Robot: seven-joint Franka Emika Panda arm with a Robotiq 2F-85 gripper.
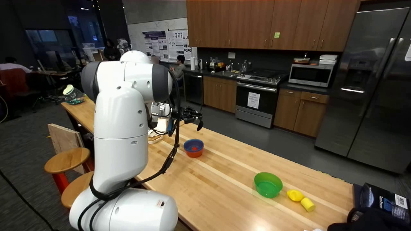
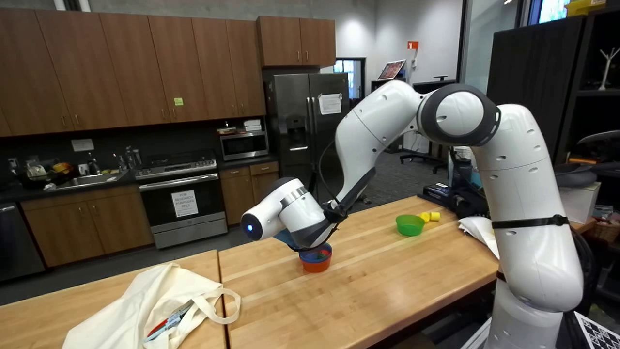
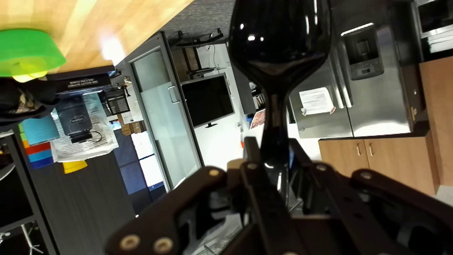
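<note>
A glossy black spoon (image 3: 278, 38) fills the upper middle of the wrist view, bowl outward, its handle pinched by my gripper. Exterior view 1 shows the gripper (image 1: 191, 114) above the table, with the spoon (image 1: 200, 125) hanging at its tip. Below it stands a blue bowl (image 1: 193, 143) nested in a red-orange bowl (image 1: 194, 154), with something red inside; the spoon is clear of both. In exterior view 2 the arm's wrist hides the gripper and spoon.
Farther along the table are a green bowl (image 1: 268, 184), a yellow lemon-like object (image 1: 295, 195) and a yellow cylinder (image 1: 308, 204). A cream cloth bag (image 2: 136, 305) lies at the other end. Bare wood separates the bowls.
</note>
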